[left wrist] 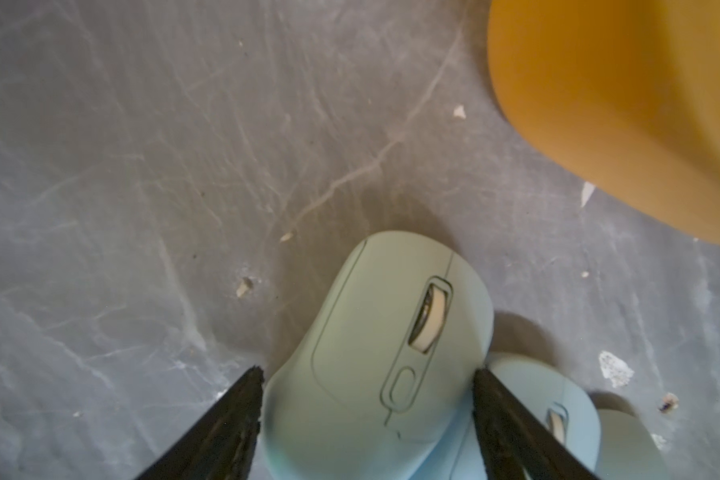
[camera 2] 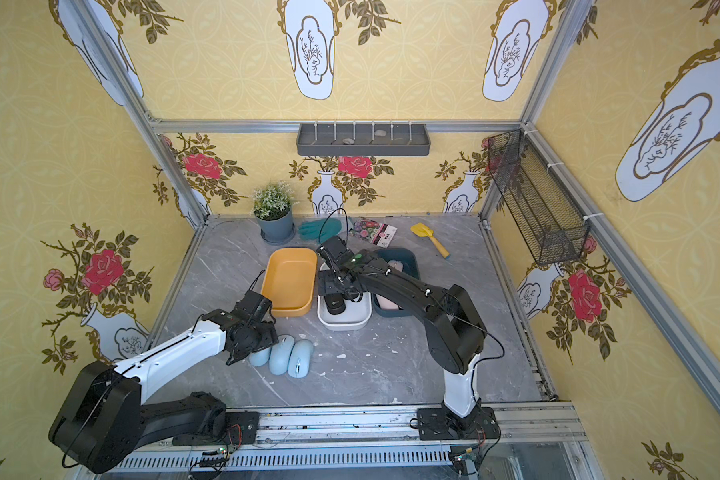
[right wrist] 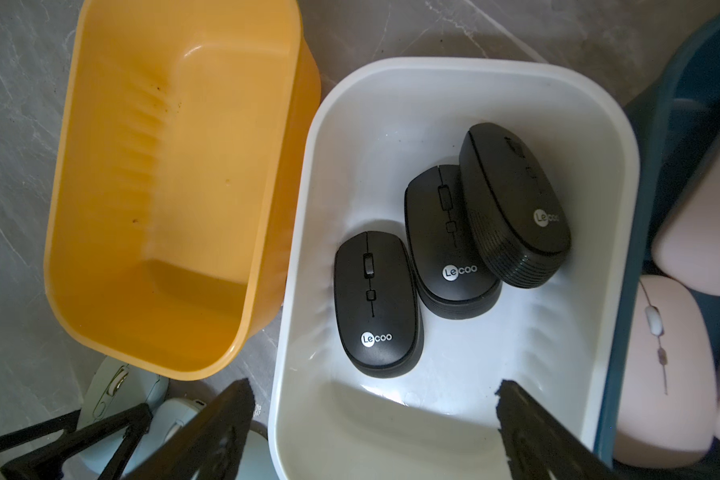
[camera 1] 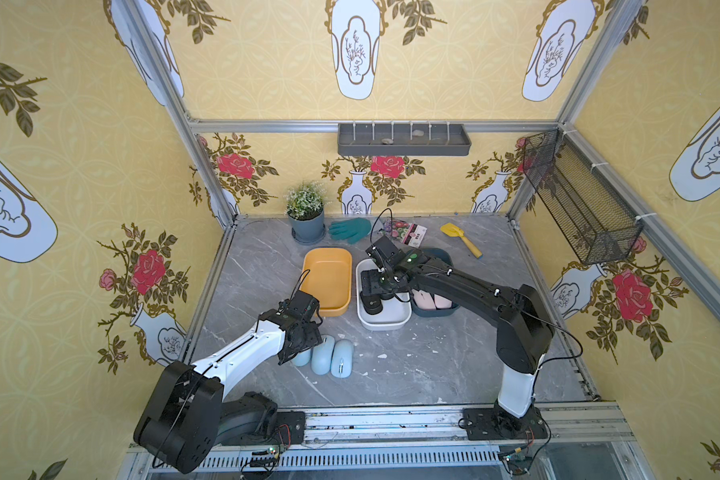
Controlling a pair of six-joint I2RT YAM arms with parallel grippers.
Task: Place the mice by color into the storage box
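Three light blue mice lie in a row at the table's front left; the middle mouse [camera 1: 322, 355] and the right mouse [camera 1: 341, 358] show clearly. Over the leftmost mouse [left wrist: 384, 352] is my left gripper, its fingers part open, one on each side of it. Just behind stands the empty orange box [right wrist: 192, 160]. The white box [right wrist: 352, 104] holds three black mice, among them one lying alone on the left [right wrist: 376, 304] and one leaning on its neighbour [right wrist: 512, 200]. Above this box my right gripper stands open and empty. Pink mice [right wrist: 668, 368] lie in the dark blue box [right wrist: 656, 160].
Along the back are a potted plant [camera 1: 306, 212], a teal glove [camera 1: 350, 230], a printed packet [camera 1: 413, 234] and a yellow shovel [camera 1: 461, 238]. A wire basket [camera 1: 584, 196] hangs on the right wall. Bare table lies at front right.
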